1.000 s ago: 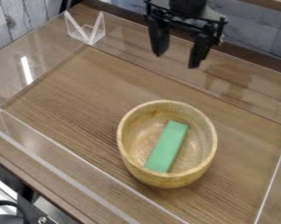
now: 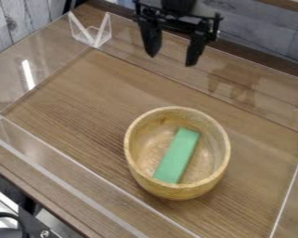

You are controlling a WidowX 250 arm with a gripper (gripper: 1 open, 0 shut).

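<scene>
My gripper [image 2: 171, 48] is at the top centre of the camera view, open, with its dark fingers pointing down over the back of the wooden table, well behind a round yellow bowl [image 2: 145, 150]. A green rectangular block [image 2: 174, 155] lies inside the bowl, tilted diagonally. Nothing shows between the gripper's fingers.
The wooden table [image 2: 71, 107] is clear to the left and right of the bowl. A clear V-shaped stand [image 2: 90, 28] stands at the back left edge. Dark cables show at the lower left corner.
My gripper has shifted to the left along the back of the table. The bowl and green block have not moved.
</scene>
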